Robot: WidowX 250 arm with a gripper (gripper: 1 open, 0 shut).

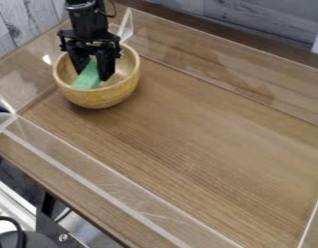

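A wooden bowl [104, 96] sits near the upper left of the wooden table. Inside it lies a green object [88, 76]. The black gripper [94, 64] reaches down from the top into the bowl, its fingers around the upper part of the green object and apparently shut on it. The exact contact at the fingertips is small and hard to make out.
The tabletop [201, 145] is bare to the right of and in front of the bowl. Clear edging runs along the table's sides, and dark cables show at the lower left beyond the edge.
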